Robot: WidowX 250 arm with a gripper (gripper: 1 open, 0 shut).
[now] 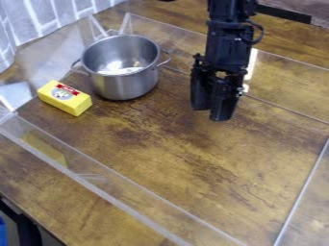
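Note:
My black gripper [218,101] hangs from the top centre over the wooden table [180,183], right of a steel pot [122,79]. Its fingers stand open, apart, and I see nothing held between them. A yellow box [64,99] with a red and white label lies left of the pot.
A white item [249,65] is partly hidden behind the arm on the right. The front and right of the table are otherwise bare. Clear edging runs along the left side.

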